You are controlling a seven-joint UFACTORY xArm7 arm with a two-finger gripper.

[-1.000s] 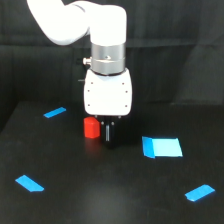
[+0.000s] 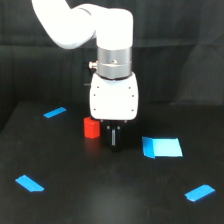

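Observation:
My white arm reaches down from the top of the camera view to the gripper [image 2: 114,135], whose dark fingers point straight down and blend into the black table. Whether they stand apart or together cannot be made out. Just left of the fingers a small red block [image 2: 91,128] rests on the table, partly behind the white hand's lower left side. To the right lies a light blue piece [image 2: 167,147], a paler square with a brighter blue strip along its left side. The fingers are clear of it.
Blue strips mark the table at the back left [image 2: 55,112], front left [image 2: 29,183] and front right [image 2: 200,192]. Bare black table [image 2: 110,185] fills the front middle. A dark curtain hangs behind.
My gripper has shifted a little to the right and slightly lower in the view. The red block and the light blue piece appear unmoved.

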